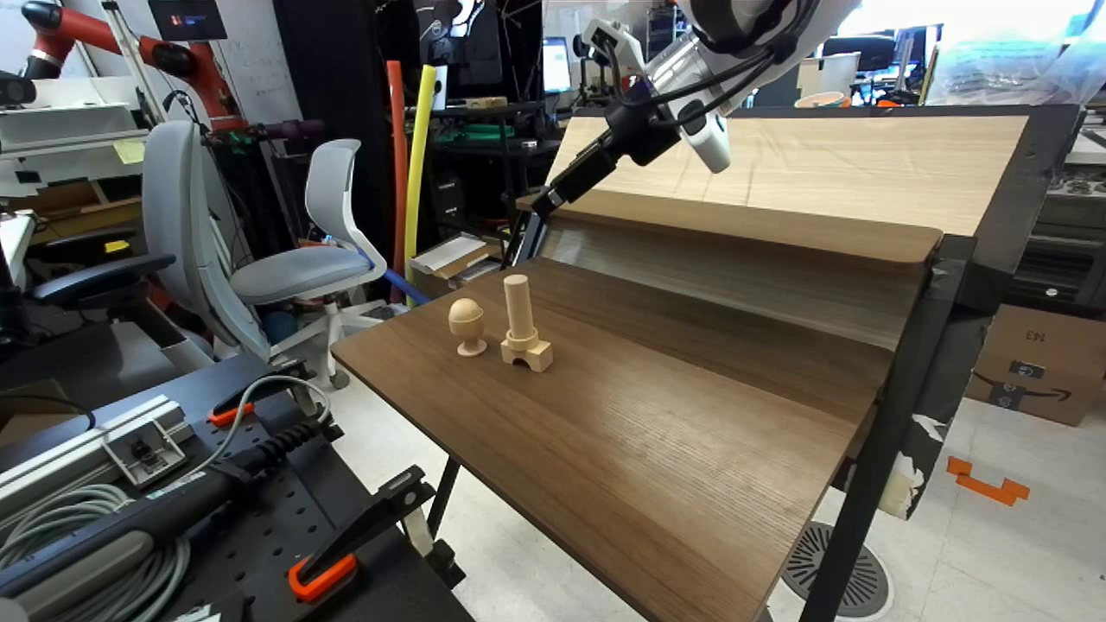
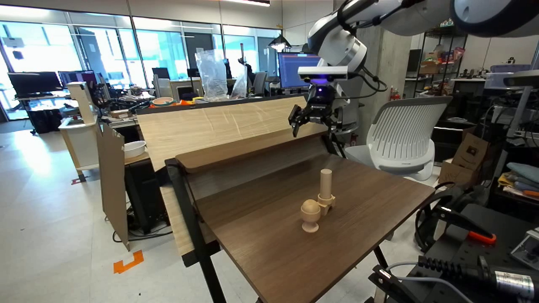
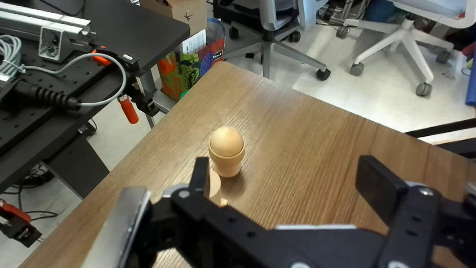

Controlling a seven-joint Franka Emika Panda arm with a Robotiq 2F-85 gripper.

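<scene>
Two pale wooden pieces stand on the brown desk (image 1: 664, 415). One is a stemmed cup with a ball (image 1: 467, 320) resting in its top. Beside it a bridge-shaped block (image 1: 533, 356) carries a ring and an upright cylinder (image 1: 520, 302); in exterior view 2 the cylinder (image 2: 326, 182) stands just behind the cup (image 2: 310, 217). My gripper (image 2: 314, 126) hangs open above the desk's rear part, apart from both pieces. In the wrist view the space between my fingers is empty, and the left finger hides most of the cylinder stack, while the ball (image 3: 226, 141) shows clearly.
A raised shelf (image 1: 746, 230) runs along the back of the desk, with a tilted light panel (image 1: 829, 155) behind it. The right part of the desktop is bare. A black bench (image 1: 259, 498) with clamps and cables stands near the desk's left front.
</scene>
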